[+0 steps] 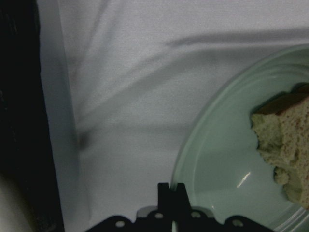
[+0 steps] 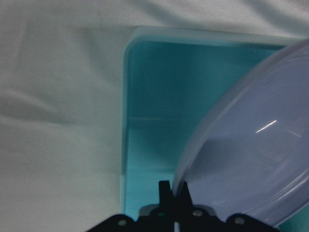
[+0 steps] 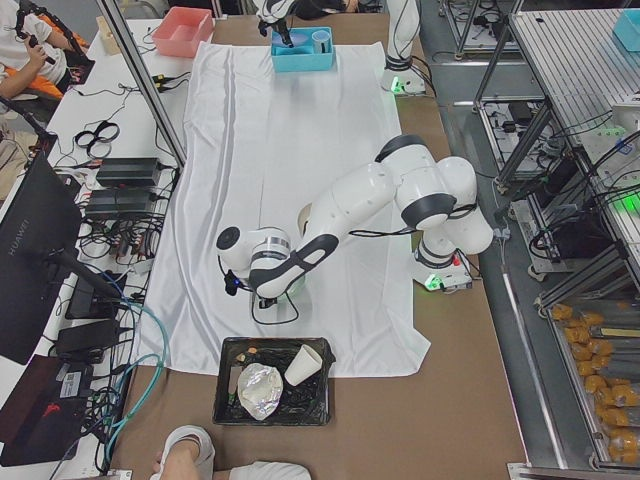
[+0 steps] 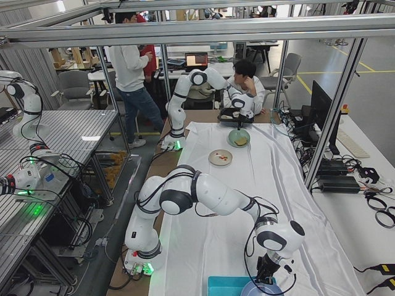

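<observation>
A green plate [image 4: 233, 137] with a torn piece of bread [image 1: 287, 145] lies on the white cloth. My left gripper is shut on the plate's rim, near the black tray's side. My right gripper is shut on the rim of a light blue plate [image 2: 241, 145], which is over or in the turquoise bin [image 2: 149, 82] at the far end of the table in the camera left view.
A beige plate [image 4: 220, 161] with small reddish pieces lies between the arms. A black tray [image 3: 270, 412] with foil and a white cup stands at the near end. The middle of the cloth [image 3: 270, 130] is largely clear.
</observation>
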